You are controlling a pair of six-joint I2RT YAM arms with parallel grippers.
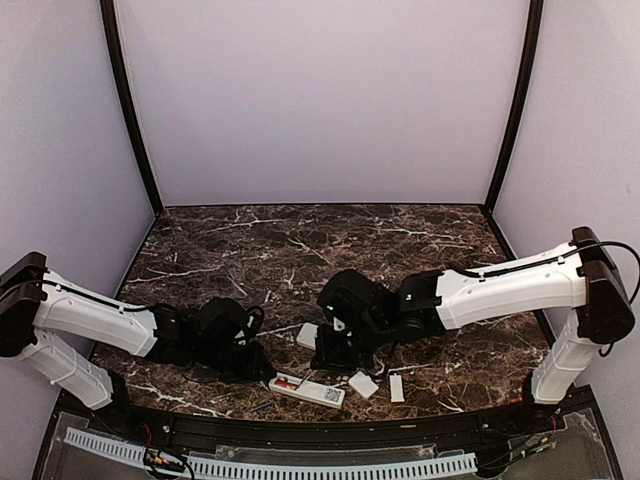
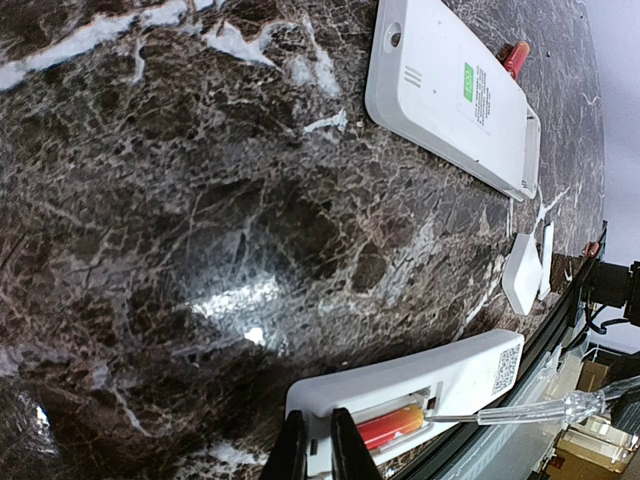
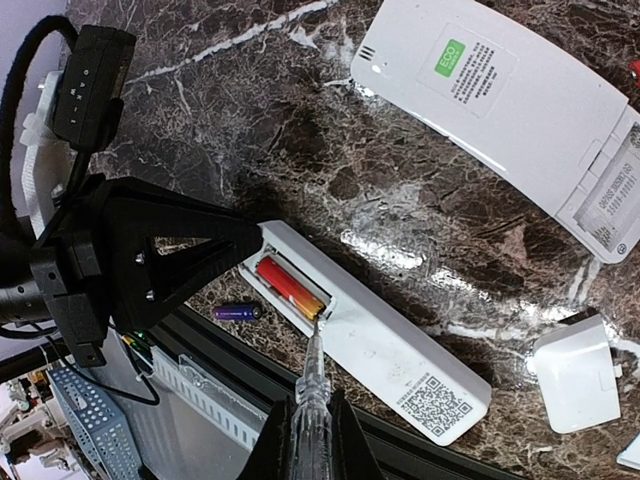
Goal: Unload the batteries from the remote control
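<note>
The white remote battery housing (image 3: 405,365) lies at the table's front with an orange-red battery (image 3: 283,285) in its open compartment. My left gripper is at the housing's left end; how far its fingers stand apart is hard to see. My right gripper is shut on a clear screwdriver-like tool (image 2: 580,405), whose metal tip reaches the battery's end in the compartment. A loose purple battery (image 3: 237,312) lies beside the housing, near the front edge.
A white device with an ECO label (image 3: 470,80) lies behind the housing. A small white square piece (image 3: 575,375) and a white strip (image 1: 396,388) lie to the right. The back of the table is clear.
</note>
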